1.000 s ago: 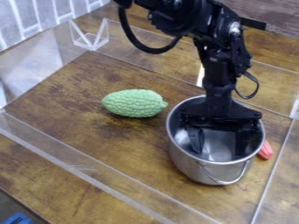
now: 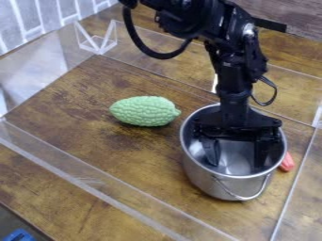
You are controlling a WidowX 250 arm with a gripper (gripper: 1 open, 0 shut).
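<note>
My gripper [image 2: 234,141] reaches down from the top into a steel pot [image 2: 221,181] at the right; its fingers are inside the pot, dark and hard to make out, and what lies between them cannot be told. A green bumpy corn-like object [image 2: 143,111] lies on the wooden table to the left of the pot. A small red item [image 2: 287,162] sits just right of the pot, partly hidden behind it.
The wooden table [image 2: 70,113] is clear at the left and lower left. Clear plastic edging runs along the left side, with a blue object [image 2: 15,235] at the bottom-left corner.
My gripper has shifted very slightly inside the pot; otherwise the scene looks the same.
</note>
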